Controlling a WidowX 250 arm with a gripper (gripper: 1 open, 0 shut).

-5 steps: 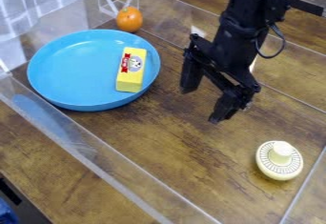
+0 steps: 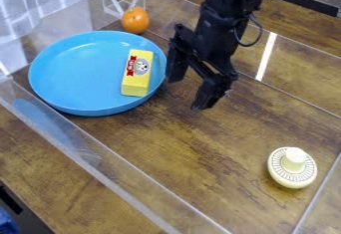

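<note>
My black gripper hangs open over the wooden table in the upper middle, just to the right of a yellow box with a red and white label. The box lies on the right part of a round blue plate. An orange round fruit sits behind the plate. A white round object with a knob on top rests at the lower right.
A clear plastic edge runs along the left side of the table. A white strip marks the table at the upper right. The lower middle of the table is bare.
My gripper has moved left and slightly up in the view, closer to the yellow box. The objects on the table stay where they were.
</note>
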